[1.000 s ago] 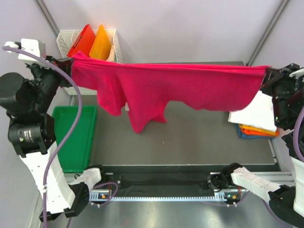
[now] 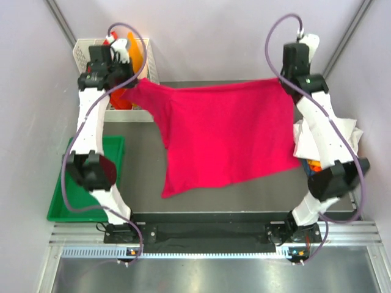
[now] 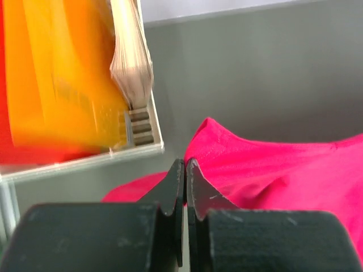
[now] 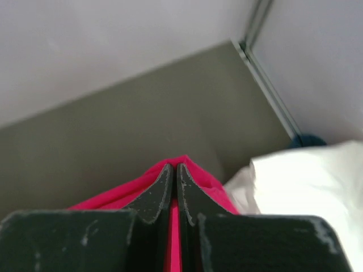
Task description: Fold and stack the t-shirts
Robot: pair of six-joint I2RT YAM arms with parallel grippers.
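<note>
A pink-red t-shirt [image 2: 226, 134] is stretched between my two arms in the top view, its lower part spread out in the air over the grey table. My left gripper is shut on one upper corner of the shirt, near the white basket. At the opposite upper corner, my right gripper is likewise shut on a fold of the shirt. Between the two grips the shirt's top edge runs nearly straight. In the top view both sets of fingertips are hidden behind the arms or too small to make out.
At the back left stands a white basket [image 2: 154, 72] with red and orange items. A green tray [image 2: 73, 204] lies at the front left. Folded white cloth [image 4: 306, 181] tops a small stack at the right, with orange [image 2: 314, 165] showing beneath. Side walls stand close to both arms.
Both arms have moved down and inward from high above the table, carrying the shirt toward the back. Its lower part hung bunched about a second ago and now is spread over the table.
</note>
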